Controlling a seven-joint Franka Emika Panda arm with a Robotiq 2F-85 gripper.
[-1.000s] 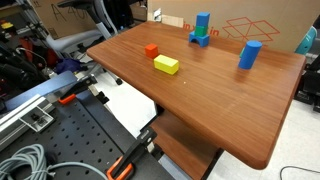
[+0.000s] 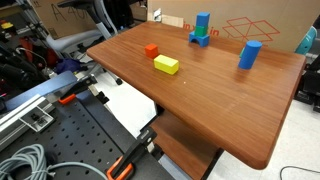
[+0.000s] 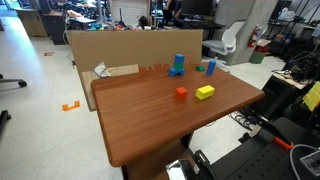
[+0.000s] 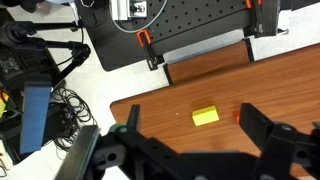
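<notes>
A yellow block (image 2: 166, 64) lies flat on the brown table, and a red cube (image 2: 151, 49) sits a little to its left in exterior view 1. Farther back stands a stack of blue and green pieces (image 2: 201, 28). A blue cylinder (image 2: 249, 54) is upright on its own at the right. In the wrist view my gripper is open, its dark fingers (image 4: 132, 120) spread wide apart. Below it, at a distance, the yellow block (image 4: 205, 116) shows in the gap; the red cube (image 4: 239, 116) is partly hidden by a finger. Nothing is held.
Cardboard panels (image 3: 130, 47) wall the table's far side. A crumpled white item (image 3: 101, 70) lies by the panel. The black perforated base (image 2: 75, 140) with cables runs along the near side. Much of the tabletop (image 3: 145, 115) is bare.
</notes>
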